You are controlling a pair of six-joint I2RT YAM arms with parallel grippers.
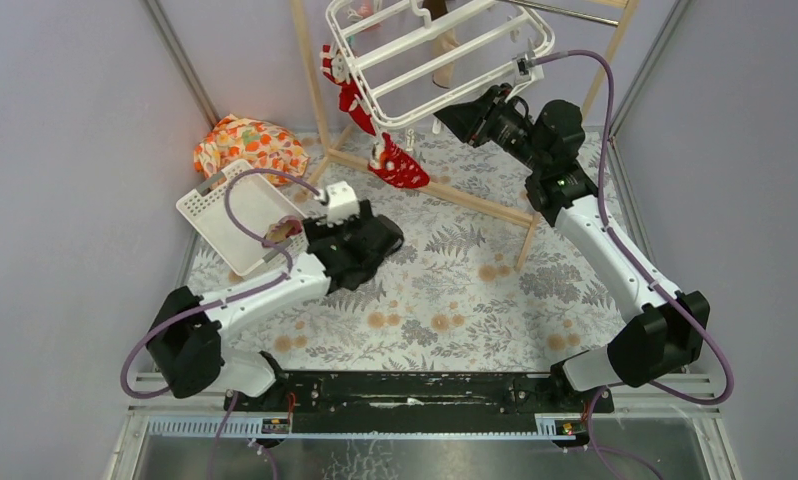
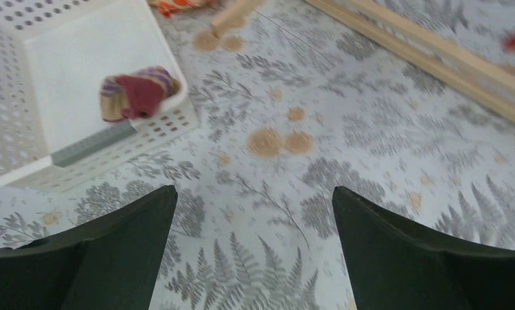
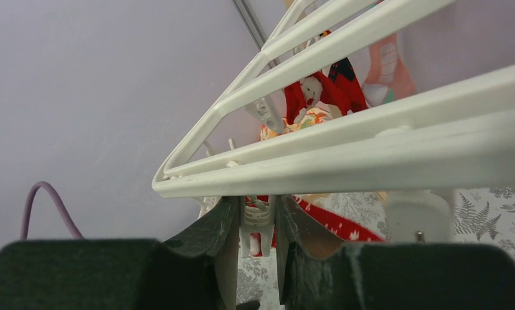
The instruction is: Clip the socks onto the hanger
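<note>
The white hanger (image 1: 430,75) hangs at the top, with red socks (image 1: 397,165) and others dangling from it. My right gripper is shut on a white clip (image 3: 257,226) under the hanger's front bar (image 3: 371,165). A red sock shows behind it. My left gripper is open and empty, pointing down over the floral mat, blurred in the top view. A white basket (image 1: 215,225) at the left holds a bundled maroon-and-tan sock (image 2: 139,93).
An orange patterned cloth (image 1: 245,145) lies behind the basket. A wooden rack frame (image 1: 475,200) stands around the hanger. The front middle of the mat (image 1: 435,310) is clear.
</note>
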